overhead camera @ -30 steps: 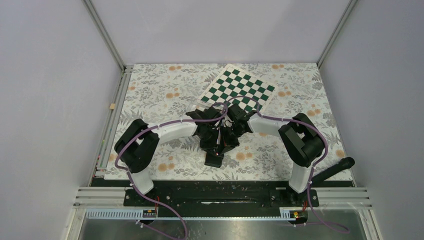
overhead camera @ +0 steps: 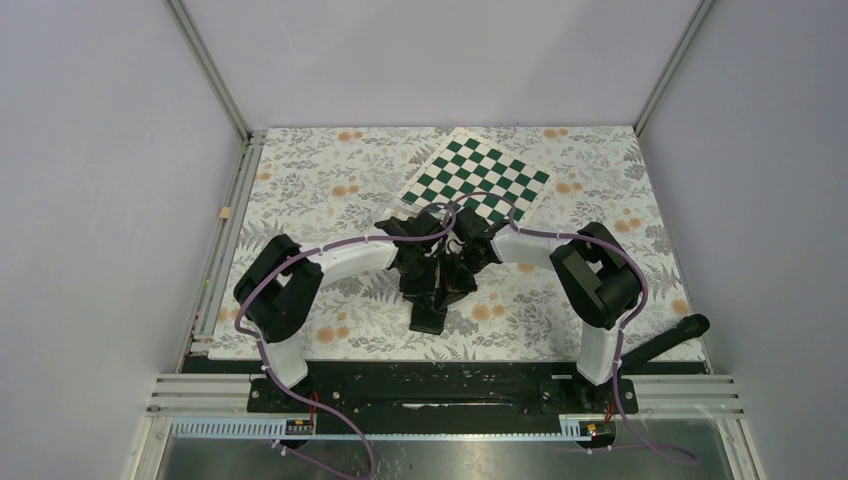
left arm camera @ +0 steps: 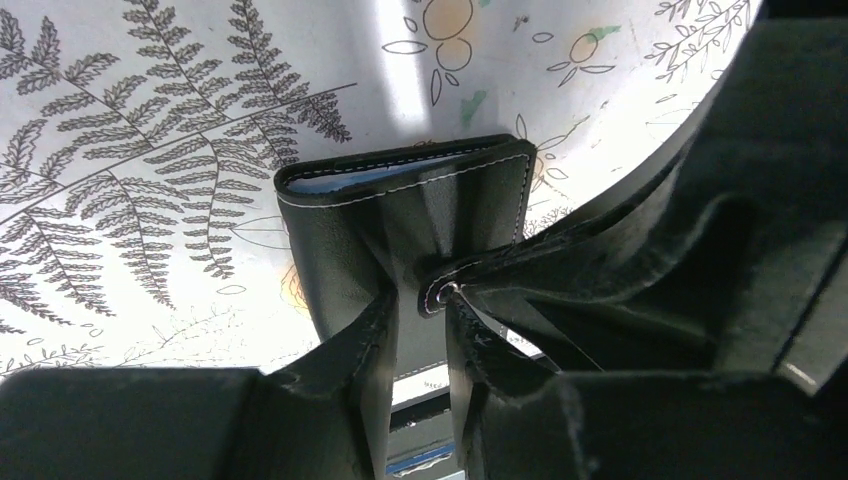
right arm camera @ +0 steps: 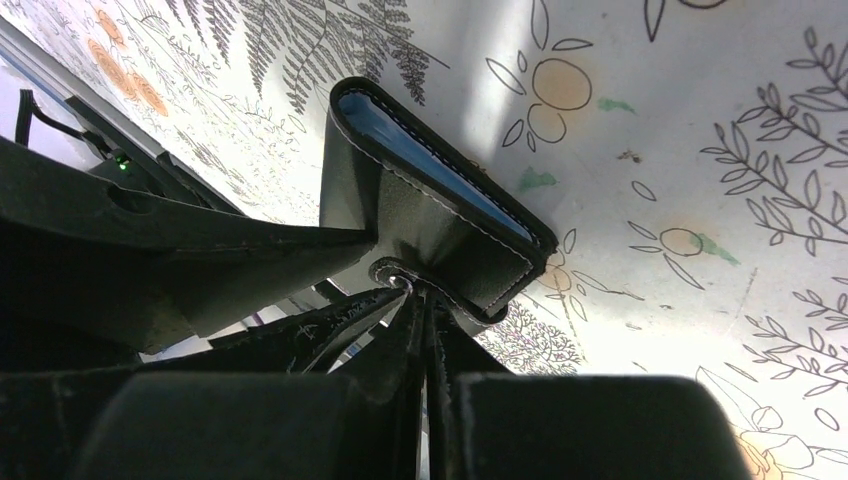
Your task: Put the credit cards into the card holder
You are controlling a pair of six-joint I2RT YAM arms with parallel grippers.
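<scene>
The black card holder (overhead camera: pixel 428 320) lies on the patterned table, partly hidden by my grippers in the top view. Blue (left arm camera: pixel 385 180) shows inside its open edge in the left wrist view. A stitched strap (right arm camera: pixel 383 270) with a small metal snap rests over its front. Over the holder, my left gripper is open, its fingers on either side of the strap's end. My right gripper is shut, its tips against the strap by the snap; whether it pinches the strap is not clear. No separate loose cards are visible.
A green and white checkered board (overhead camera: pixel 478 172) lies behind the arms. The two grippers are crowded close together over the holder. Free table (overhead camera: pixel 300 180) extends to the left and right, and a black cylinder (overhead camera: pixel 665 340) stands off at the right edge.
Both arms have shifted slightly since one second ago, with the elbows moved a little inward. The holder has stayed in nearly the same place.
</scene>
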